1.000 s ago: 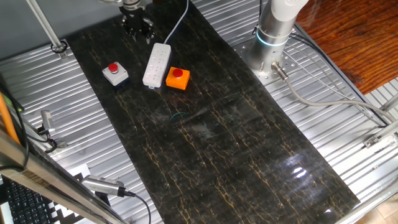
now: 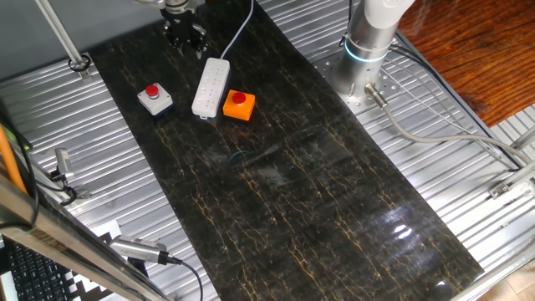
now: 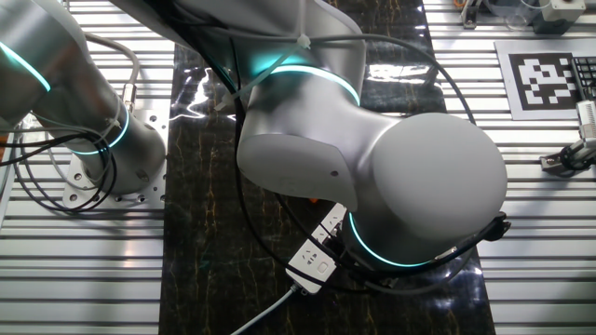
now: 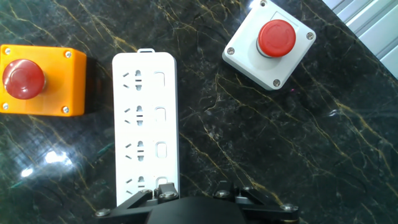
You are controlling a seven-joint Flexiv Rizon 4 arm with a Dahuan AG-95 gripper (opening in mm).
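Observation:
My gripper [image 2: 190, 52] hangs over the far end of the dark table, close to the white power strip [image 2: 211, 87]. Its two fingertips show at the bottom edge of the wrist view, standing apart with only dark tabletop visible between them. There the power strip [image 4: 145, 118] runs lengthwise, its lower end partly covered by the left finger [image 4: 166, 192]. An orange box with a red button [image 4: 67, 81] lies left of the strip. On the other side, a white box with a red button [image 4: 249, 53] sits turned at an angle. Neither box touches the gripper.
A cable [image 2: 240, 32] leads from the strip's far end toward the back. Wide bare tabletop [image 2: 292, 209] fills the near part of the table. In exterior view 2 the arm [image 3: 438, 181] covers the gripper and most of the boxes.

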